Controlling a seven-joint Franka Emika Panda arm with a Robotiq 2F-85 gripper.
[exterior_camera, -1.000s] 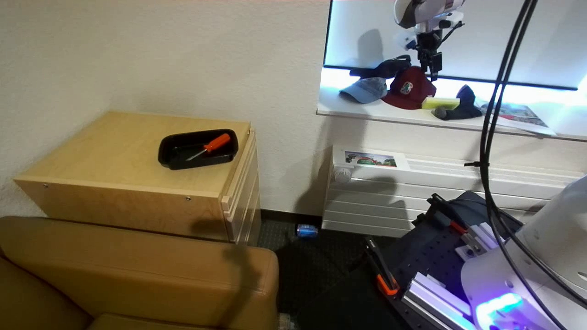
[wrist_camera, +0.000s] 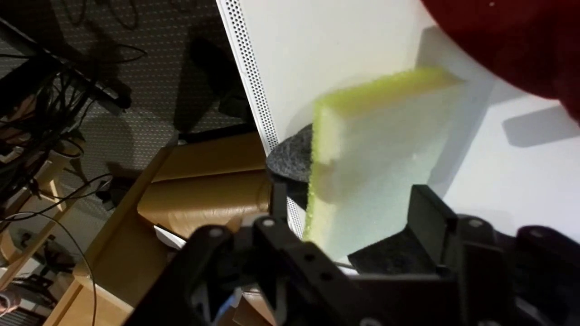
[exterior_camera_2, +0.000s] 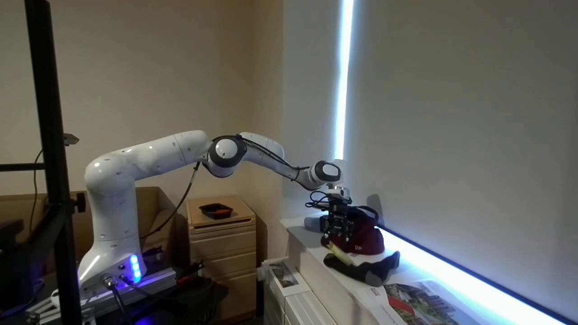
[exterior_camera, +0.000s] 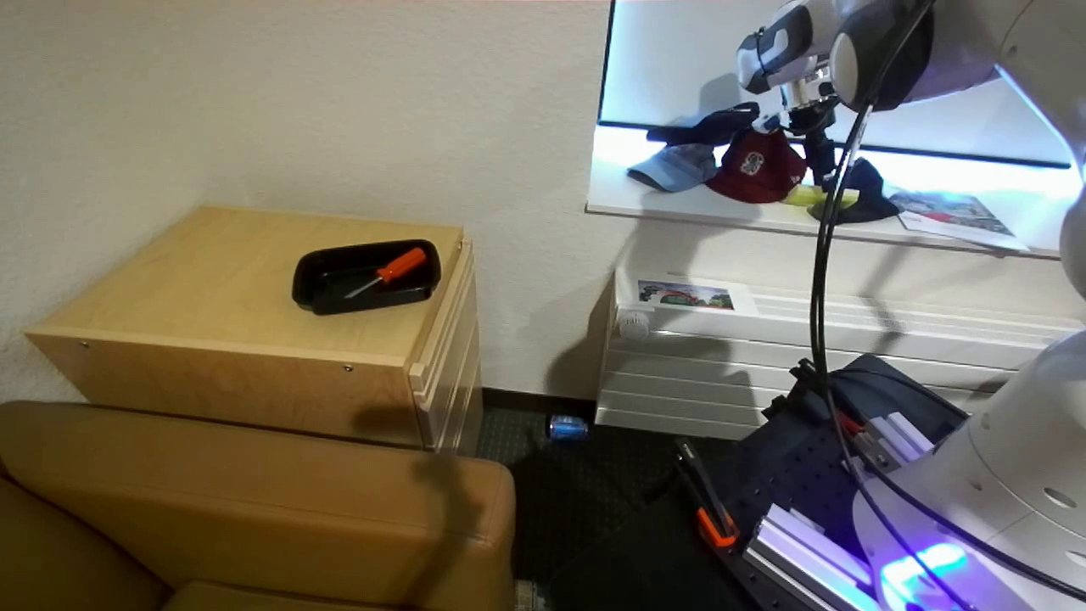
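Note:
A yellow sponge with a pale broad face point(wrist_camera: 380, 157) stands tilted on the white windowsill point(wrist_camera: 321, 43). In the wrist view its near end reaches into the space between the fingers of my gripper, which stand apart with visible gaps beside the sponge. Exterior view 2 has the gripper point(exterior_camera_2: 337, 238) pointing down, low over the sill, beside the dark red cap point(exterior_camera_2: 368, 235). The sponge point(exterior_camera_2: 340, 253) shows as a yellow strip just below it. In exterior view 1 the fingers partly cover the sponge point(exterior_camera: 804, 195). Contact between fingers and sponge cannot be made out.
A grey and black sock point(exterior_camera_2: 368, 269) lies right by the sponge, with a printed picture sheet point(exterior_camera_2: 428, 303) beyond it. A light blue cap point(exterior_camera: 677, 166) sits left of the red one. On the wooden cabinet point(exterior_camera: 244, 265), a black tray point(exterior_camera: 331, 275) holds an orange-handled screwdriver point(exterior_camera: 402, 266).
My gripper has come down from above the red cap to the sponge, and the arm's cables have swung left. The sponge lay flat and level before; now it looks tilted.

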